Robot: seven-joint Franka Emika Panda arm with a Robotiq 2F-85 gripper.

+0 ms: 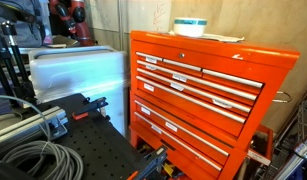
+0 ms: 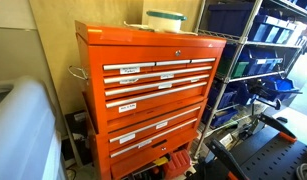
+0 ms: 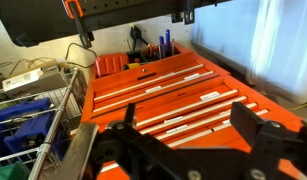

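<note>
In the wrist view my gripper is open, its two dark fingers set wide apart with nothing between them. Beyond it is the front of a red tool chest with long pale drawer handles and labels. Exterior view 1 shows the same red chest from one side, and exterior view 2 shows the chest from another. On its top sits a white bowl-like container with a bluish band. Neither exterior view shows the gripper clearly.
A black perforated table stands in front of the chest, with black clamp-like fittings and coiled cable. Tools lie low by the chest. A wire rack with blue bins stands beside it.
</note>
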